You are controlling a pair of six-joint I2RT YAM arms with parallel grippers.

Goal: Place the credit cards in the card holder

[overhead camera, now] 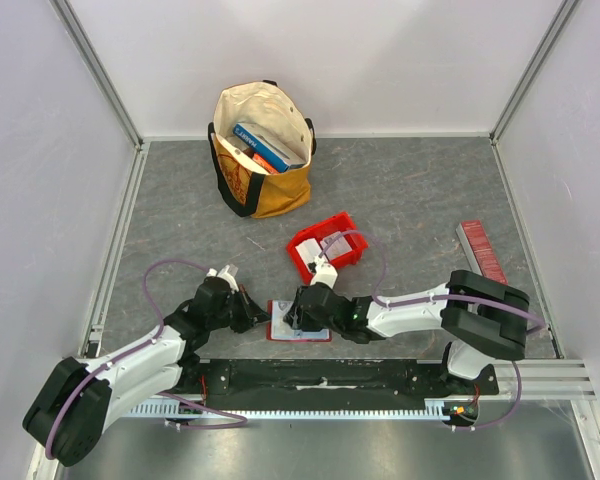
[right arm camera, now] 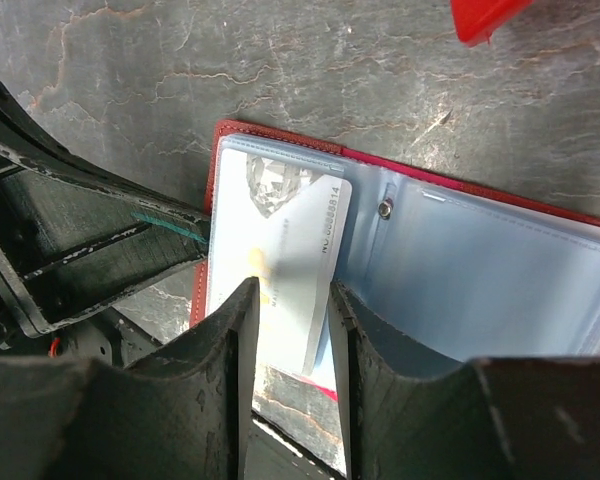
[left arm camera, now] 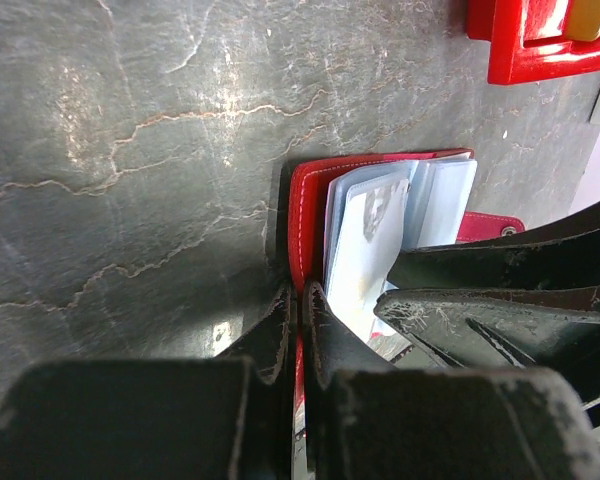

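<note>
The red-edged card holder (overhead camera: 300,336) lies spread on the table, its clear blue-tinted sleeves (right arm camera: 480,270) facing up. A white card (right arm camera: 305,235) with a silvery patch and a printed number lies flat at the holder's left sleeve; its far side edge sits near the centre fold. In the left wrist view, my left gripper is shut on the holder's red left border (left arm camera: 302,215). My right gripper is over the card with its fingertips apart and nothing clamped between them. Its fingers partly cover the card's lower part.
Behind the holder stands a red tray (overhead camera: 335,268) with white cards inside. A yellow tote bag (overhead camera: 285,192) with boxes is further back, and a red-and-grey box (overhead camera: 483,252) lies at the right. Both grippers are close together over the holder.
</note>
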